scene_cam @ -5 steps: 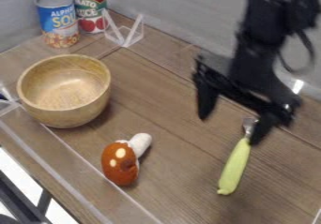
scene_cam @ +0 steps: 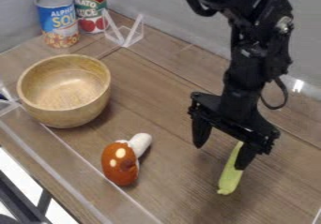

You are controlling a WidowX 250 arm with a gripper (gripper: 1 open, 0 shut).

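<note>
My black gripper (scene_cam: 228, 134) hangs open over the wooden counter at the right, its fingers around the upper end of a pale green elongated object (scene_cam: 230, 179) that lies on the wood; whether they touch it I cannot tell. A red-and-white mushroom-like toy (scene_cam: 120, 163) lies at the lower middle left, apart from the gripper. A wooden bowl (scene_cam: 66, 89) sits at the left.
Two cans stand in the back left corner, a blue one (scene_cam: 59, 22) and a red one (scene_cam: 90, 7), beside a clear plastic piece. Walls line the back. The middle of the counter is clear.
The gripper has moved down and a little left from higher up at the right, where it was larger in view, and now covers the upper end of the green object. The other things have not moved.
</note>
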